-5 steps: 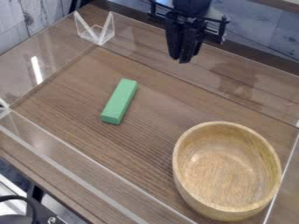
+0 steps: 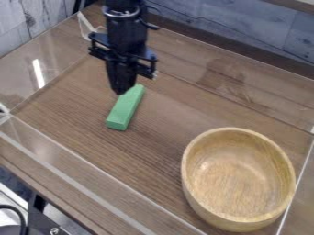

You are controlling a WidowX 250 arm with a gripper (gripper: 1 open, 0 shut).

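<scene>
A green rectangular block (image 2: 124, 108) lies flat on the wooden table left of centre. My dark gripper (image 2: 120, 73) is just above and behind the block's upper end, pointing down; whether it is open or shut is too small and blurred to tell.
A large tan bowl (image 2: 236, 188) sits at the lower right. The table (image 2: 208, 92) is bare at the centre and back right. A wooden wall runs along the back.
My gripper has moved from the back right leftward and toward the camera, to over the green block. The block and bowl have not moved.
</scene>
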